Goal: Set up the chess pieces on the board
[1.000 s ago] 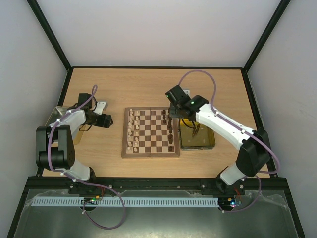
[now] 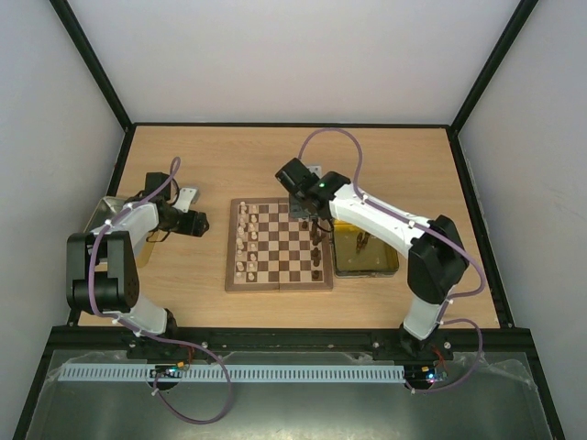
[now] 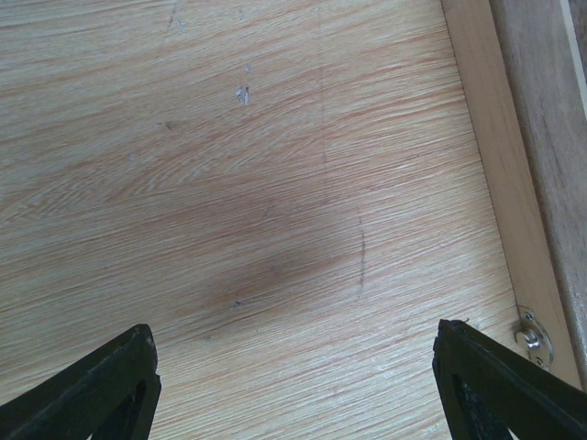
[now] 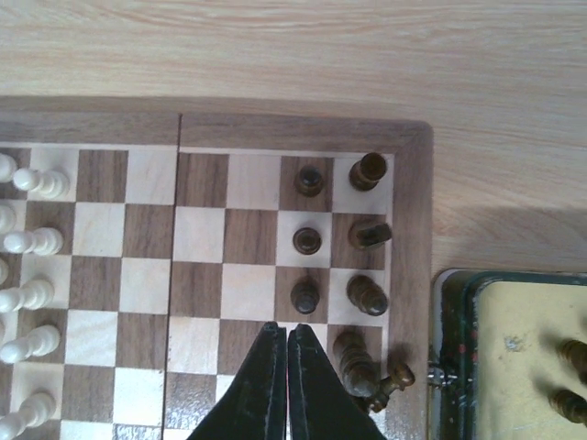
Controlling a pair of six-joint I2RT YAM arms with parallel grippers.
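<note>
The chess board (image 2: 280,284) has white pieces (image 4: 37,293) along its left side and dark pieces on its right, including a dark pawn (image 4: 304,295) and several taller ones (image 4: 367,295). My right gripper hangs over the right half, its fingertips together just left of a tall dark piece, with nothing visible between them. A tray (image 4: 477,357) right of the board holds more dark pieces (image 4: 569,403). My left gripper (image 2: 188,223) is left of the board; in the left wrist view its fingers (image 3: 101,390) stand apart over bare table, empty.
Another container (image 2: 95,213) sits under the left arm at the far left. The table behind the board is clear, as is the strip between the left gripper and the board's edge.
My right arm has swung left from above the tray's edge to over the board's right half. The left arm has not moved.
</note>
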